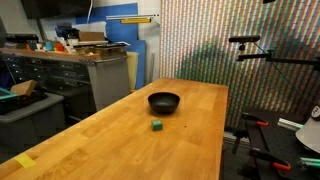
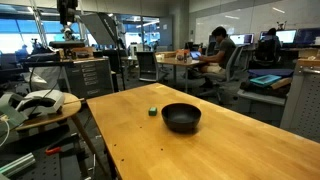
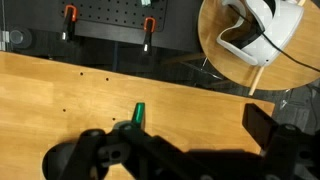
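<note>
A small green block (image 1: 157, 125) lies on the wooden table, close to a black bowl (image 1: 163, 103) but apart from it. From the other side, exterior view 2 has the block (image 2: 153, 111) to the left of the bowl (image 2: 182, 119). High above the table, my gripper is open, its black fingers (image 3: 262, 124) spread wide and nothing visible between them. Below it in the wrist view are the green block (image 3: 138, 113) and, at the lower left, part of the bowl (image 3: 60, 160).
Most of the tabletop (image 2: 225, 155) is bare. A yellow patch (image 1: 25, 160) marks its near left in exterior view 1. Beside the table's edge runs a dark perforated base plate (image 3: 110, 12). A round stool (image 3: 290, 70) carries a white device (image 3: 262, 35).
</note>
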